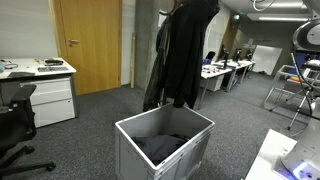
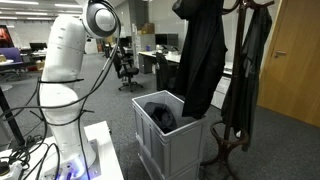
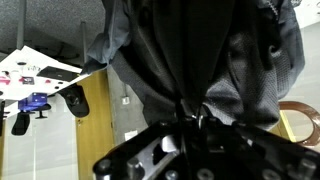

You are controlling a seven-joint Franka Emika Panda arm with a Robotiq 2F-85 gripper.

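Note:
Dark garments (image 1: 180, 65) hang in a long drape over the far side of the box, their tops cut off in exterior view 1. In exterior view 2, one black garment (image 2: 204, 60) hangs above the box's edge, and another dark garment (image 2: 252, 75) is on the coat stand (image 2: 233, 142). Dark fabric (image 3: 170, 60) fills the middle of the wrist view and bunches close against my gripper. The fingertips are dark on dark, so their gap and any hold on the fabric cannot be made out. Neither exterior view shows the gripper.
A grey box (image 2: 178, 148) stands open on the floor with crumpled dark cloth (image 1: 165, 147) inside. My white arm (image 2: 66, 100) rises from a white table (image 2: 104, 150). A black chair (image 1: 17, 125) and desk (image 1: 50, 92) lie beyond. Carpet around the box is mostly clear.

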